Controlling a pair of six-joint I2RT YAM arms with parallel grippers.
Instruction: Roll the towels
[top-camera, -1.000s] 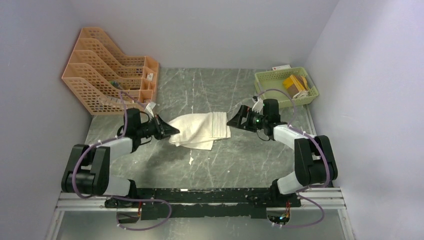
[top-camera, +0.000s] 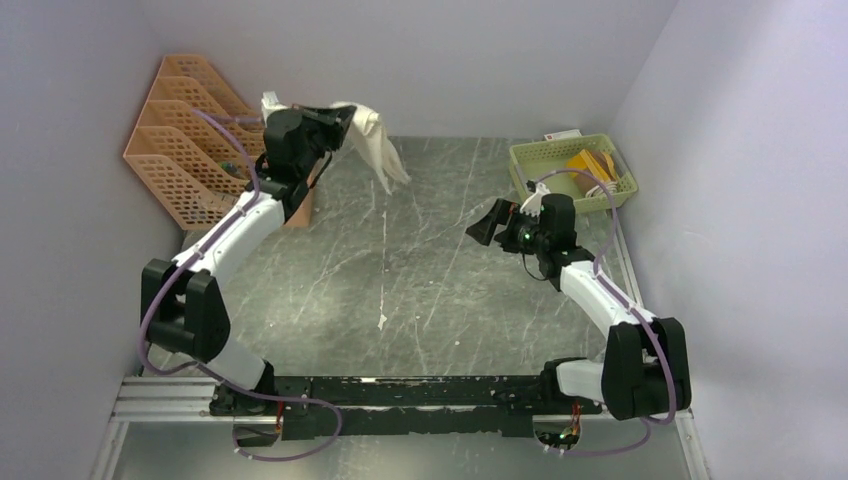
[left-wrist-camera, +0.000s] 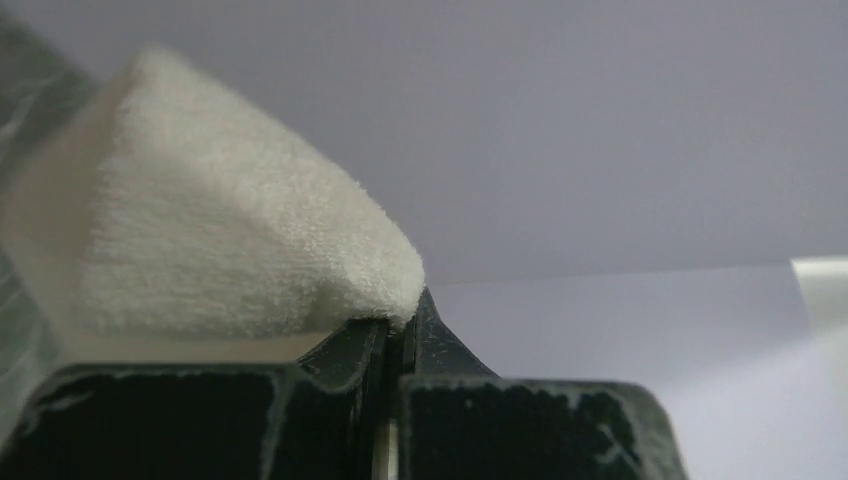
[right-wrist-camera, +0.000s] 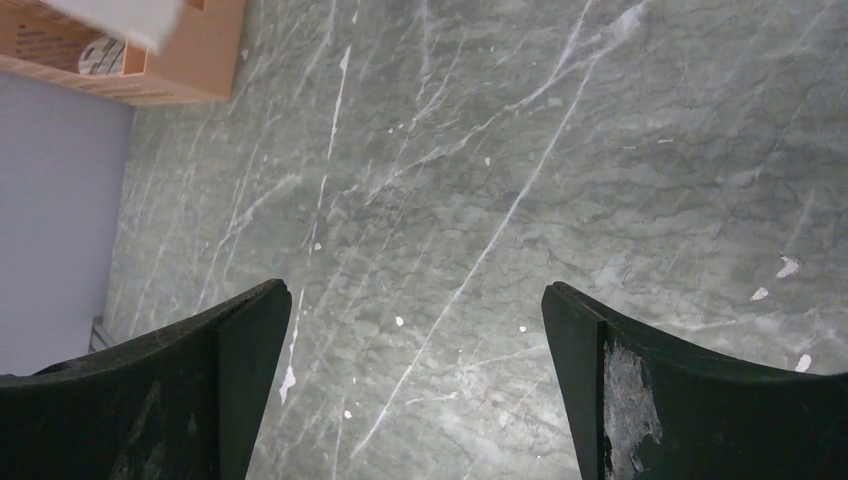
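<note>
A cream towel (top-camera: 374, 145) hangs from my left gripper (top-camera: 346, 112), high over the back left of the table. In the left wrist view the towel's fluffy cloth (left-wrist-camera: 250, 220) comes up out of the shut fingers and folds over to the left. Its lower end dangles free in the top view. Right of the table's middle, my right gripper (top-camera: 484, 228) stands open. Seen from the right wrist, its two fingers (right-wrist-camera: 572, 340) are wide apart with only bare table between them.
An orange tiered organizer (top-camera: 165, 150) stands at the back left, partly behind the left arm. At the back right is a green basket (top-camera: 540, 155) holding a yellow item (top-camera: 588, 163). The grey marbled table (top-camera: 400, 290) is clear in the middle.
The left gripper has risen and moved toward the back with the towel, which was lying spread on the table and now hangs in the air. The right gripper has shifted only slightly.
</note>
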